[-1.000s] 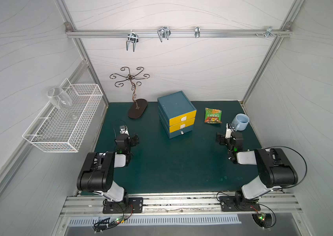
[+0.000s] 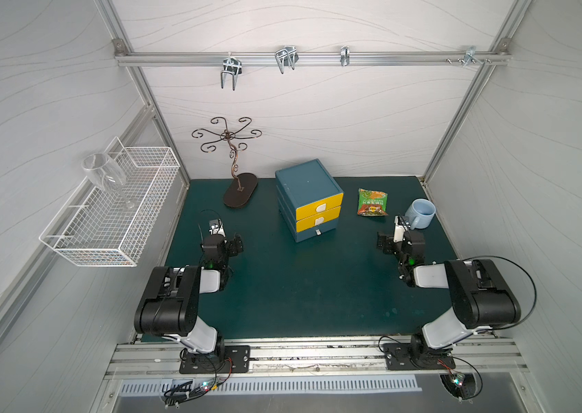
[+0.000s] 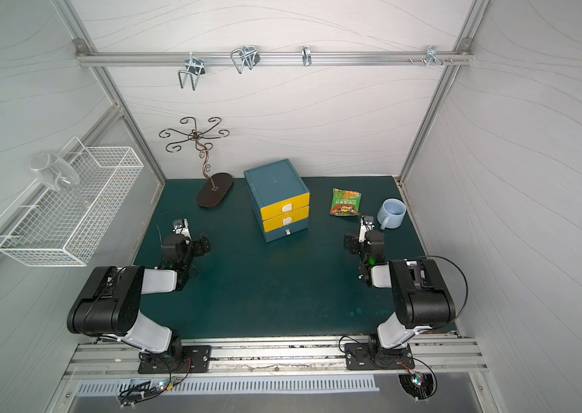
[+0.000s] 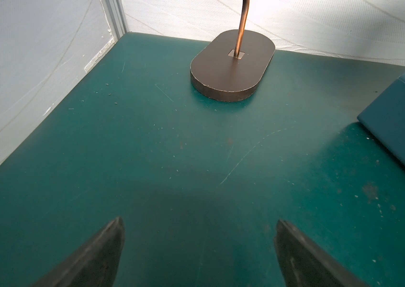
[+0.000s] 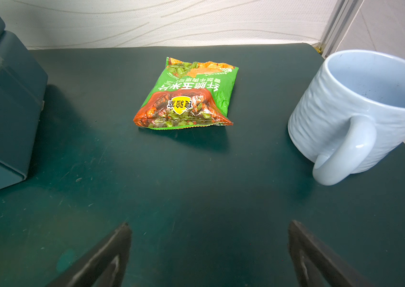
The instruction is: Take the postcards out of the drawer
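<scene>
A small drawer unit [image 2: 308, 199] stands at the back middle of the table, with a blue top, two yellow drawer fronts and a blue one at the bottom. All its drawers look closed, and no postcards are visible in any view. Left of the unit, my left gripper is open above bare table. To the unit's right, my right gripper also stands open, nothing between its fingers. Each wrist view catches just a side of the unit, at the right edge for the left wrist and at the left edge for the right wrist.
Behind my left gripper rises a metal scroll stand [image 2: 239, 190]. A green snack bag [image 5: 188, 93] and a light blue mug [image 5: 355, 114] sit beyond my right gripper. A white wire basket [image 2: 122, 213] holding a clear glass hangs on the left. The table's front middle is clear.
</scene>
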